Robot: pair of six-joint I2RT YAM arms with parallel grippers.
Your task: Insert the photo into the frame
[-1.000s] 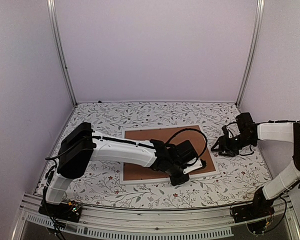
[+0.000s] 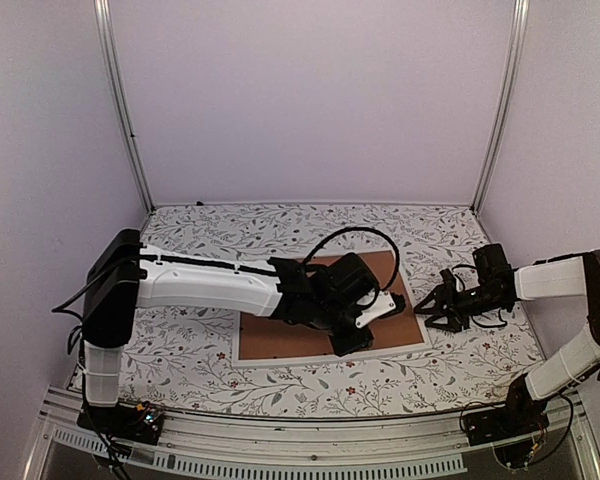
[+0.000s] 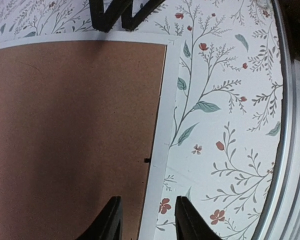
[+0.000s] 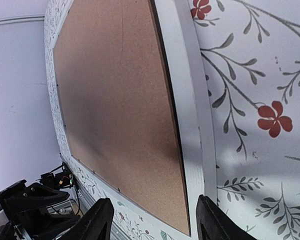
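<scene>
A white picture frame [image 2: 234,345] with a brown board [image 2: 285,340] in it lies on the floral table; I cannot tell a separate photo. In the top view my left gripper [image 2: 365,330] hangs over the frame. Its wrist view shows the open fingers [image 3: 110,220] over the frame's edge [image 3: 161,115], nothing between them. My right gripper [image 2: 440,308] is open beside the frame's right side; in its wrist view [image 4: 153,209] the fingers stand either side of the board's edge, above it, holding nothing.
The floral table [image 2: 200,225] is clear around the frame. Pale walls [image 2: 310,110] stand at back and sides, with a metal rail [image 2: 310,448] along the front.
Over the last second my left arm has shifted a little back and left. The right gripper has moved toward the front. The frame has shifted slightly left.
</scene>
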